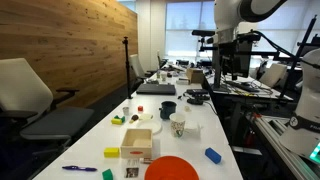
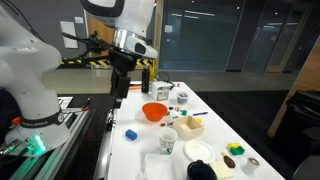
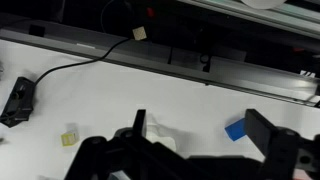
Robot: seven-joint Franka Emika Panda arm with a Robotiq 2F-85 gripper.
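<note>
My gripper stands open, its two dark fingers (image 3: 139,124) well apart with nothing held between them. In exterior view 2 the gripper (image 2: 118,100) hangs high near the table's edge. Below it on the white table lies a small blue block (image 2: 131,135), which in the wrist view shows as a blue block (image 3: 236,130) just beside the right finger. A red bowl (image 2: 154,111) and a patterned white mug (image 2: 167,143) stand farther in on the table. Part of a white item shows near the left finger in the wrist view; the gripper covers the rest.
A tan box (image 1: 140,141), a yellow block (image 1: 111,152), a green block (image 1: 107,174) and a purple marker (image 1: 80,168) lie across the table. A black cup (image 2: 200,170) and a white container (image 2: 158,166) stand near. A metal rail (image 3: 100,52) borders the table.
</note>
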